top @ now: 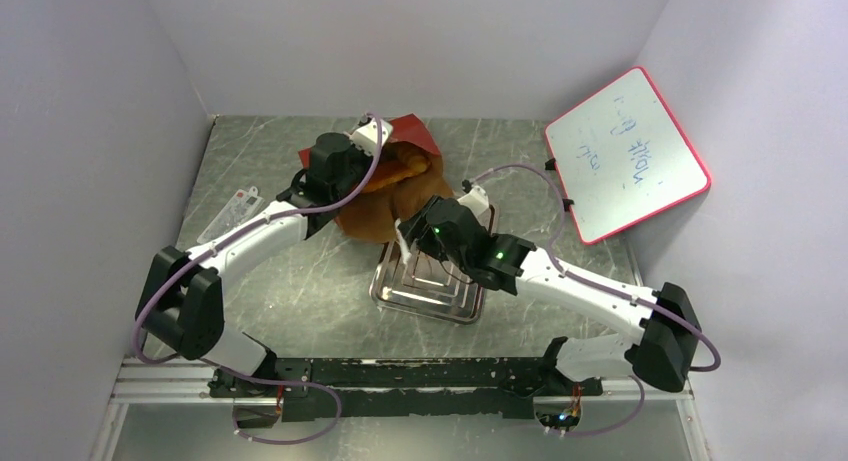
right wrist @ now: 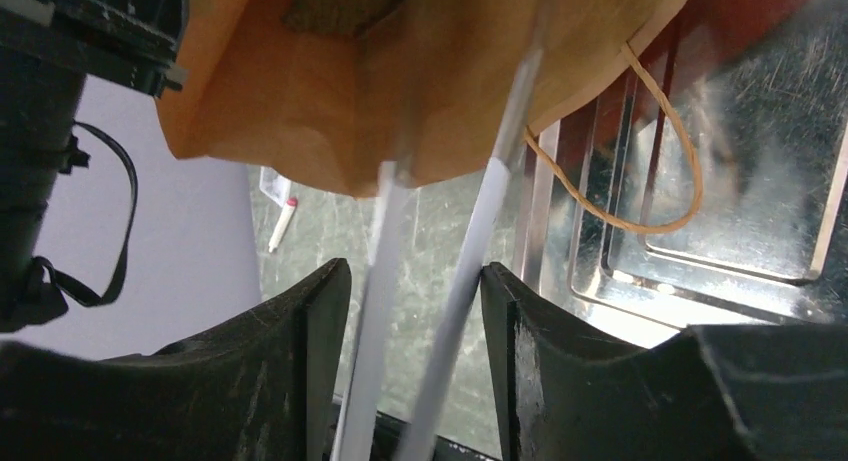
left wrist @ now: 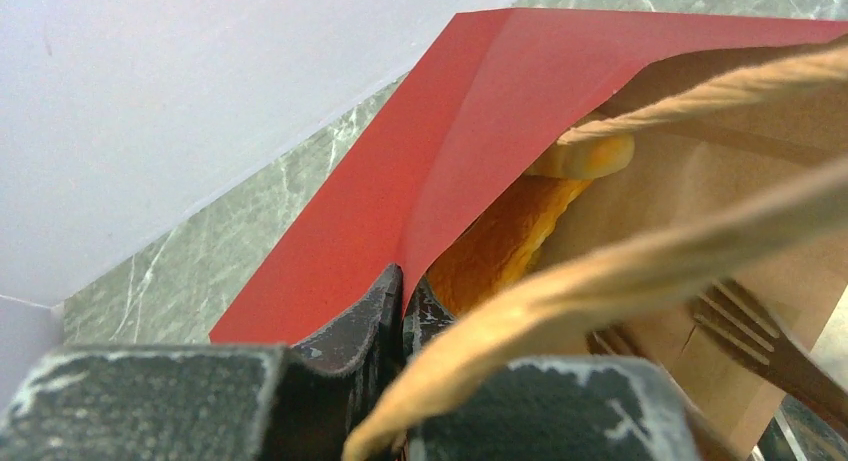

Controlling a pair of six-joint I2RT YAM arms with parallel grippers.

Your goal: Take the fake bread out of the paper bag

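Note:
The brown paper bag (top: 385, 211), red outside, lies with its mouth toward the right arm. My left gripper is shut on the bag's red rim. Inside, orange-brown fake bread (left wrist: 500, 246) shows in the left wrist view, along with a paler piece (left wrist: 600, 158). My right gripper has its fingers on either side of the white handles of a pair of tongs (right wrist: 465, 281), part way apart. Their dark fork-like ends (left wrist: 745, 336) reach into the bag's mouth in the left wrist view, apart from the bread visible there.
A metal tray (top: 430, 299) lies below and right of the bag. A rope handle (right wrist: 640, 226) loops over it. A whiteboard (top: 630, 151) leans at the right, and a clear case (top: 230, 213) sits at the left.

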